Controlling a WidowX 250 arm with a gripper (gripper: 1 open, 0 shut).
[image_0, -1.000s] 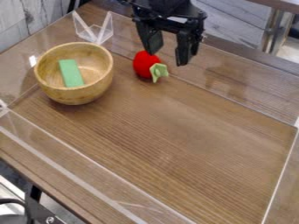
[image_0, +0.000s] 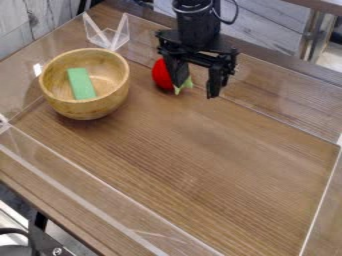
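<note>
My black gripper (image_0: 193, 62) hangs over the upper middle of the wooden table. Just beneath its left side sits a red object with a pale green top (image_0: 167, 73), partly hidden behind the gripper. Whether the fingers are open, shut, or touching that object is hard to tell from this view.
A wooden bowl (image_0: 114, 98) with a green block (image_0: 79, 87) in it stands at the left. A white clear-plastic item lies at the upper left near the wall. The front and right of the table (image_0: 214, 180) are clear.
The gripper looks slightly lower in the view, nearer the red object, which now is more covered by it. The bowl and green block have not moved.
</note>
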